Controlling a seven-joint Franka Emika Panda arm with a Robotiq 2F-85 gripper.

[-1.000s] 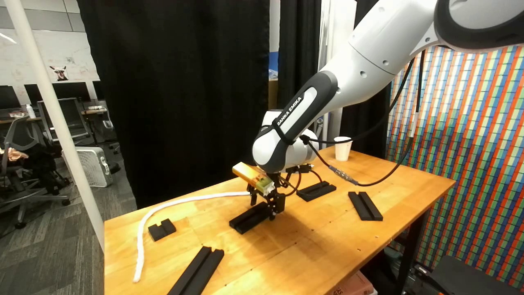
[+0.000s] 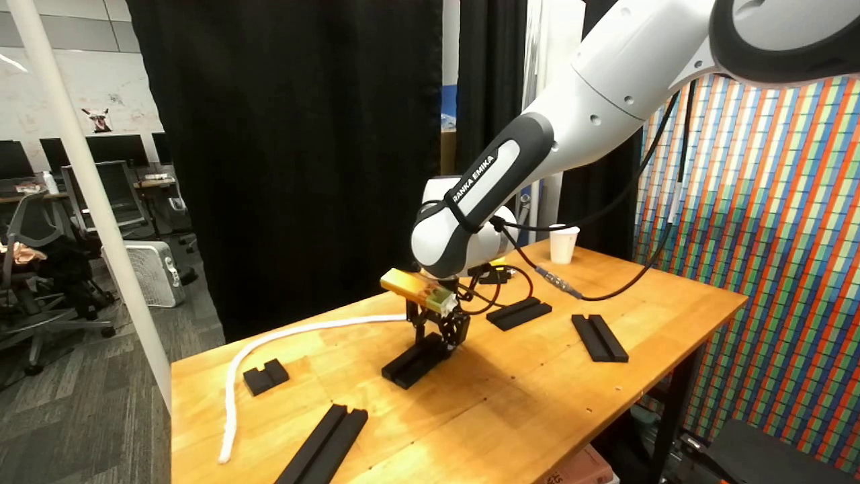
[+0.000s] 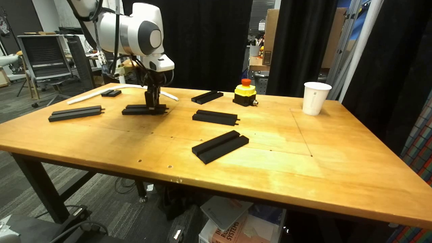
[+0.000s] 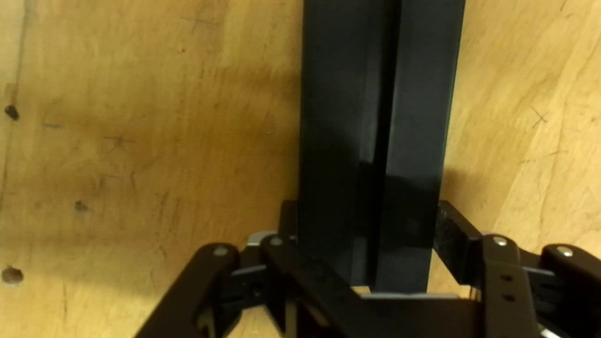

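A long black grooved block (image 2: 406, 366) lies on the wooden table, its near end sticking out from under my gripper (image 2: 439, 335). In the wrist view the block (image 4: 349, 124) runs from the top edge down between the fingers, one on each side. My gripper is shut on the block near one end, across its width. From the second exterior view, the gripper (image 3: 152, 104) points straight down, and the block appears to be at table level.
Other black grooved pieces lie apart: a short one (image 2: 266, 376), long ones (image 2: 324, 446) and another (image 3: 220, 146). A white cord (image 2: 322, 326) curves along the back left. An emergency stop (image 3: 245, 93) and a paper cup (image 3: 316, 98) stand at the back. The front right table is clear.
My gripper has closed around the black block. The block has shifted slightly to the right and toward the camera in the first exterior view.
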